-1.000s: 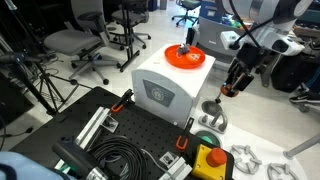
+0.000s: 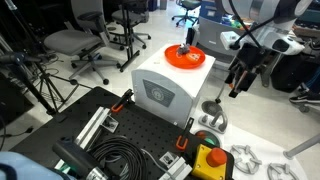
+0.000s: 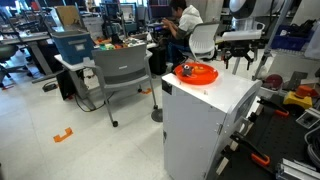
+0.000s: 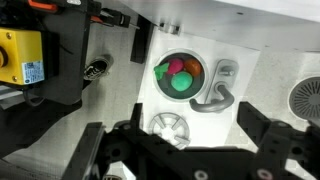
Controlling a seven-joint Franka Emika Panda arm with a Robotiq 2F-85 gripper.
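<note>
My gripper is open, its dark fingers wide apart with nothing between them. It hangs above a toy kitchen top, over the grey faucet side of the sink; the gripper (image 2: pixel 236 84) is also visible in exterior view 1. In the round sink (image 4: pixel 165 92) lie a green piece (image 4: pixel 181 82), an orange ball-like piece (image 4: pixel 194 67), a reddish-purple piece (image 4: pixel 175 66) and a small bright green piece (image 4: pixel 161 71). On the white cabinet, a red-orange plate (image 3: pixel 207 76) bears small items too tiny to name.
Right of the sink stands the grey faucet (image 4: pixel 213 104), rising towards the gripper. Burner rings (image 2: pixel 245 158) lie on the white top. A yellow box with a red button (image 2: pixel 210 160), cables (image 2: pixel 118 155) and a dark frame stand nearby.
A reddish-orange piece was at the gripper one second ago, and is no longer seen there. The arm has stayed nearly still.
</note>
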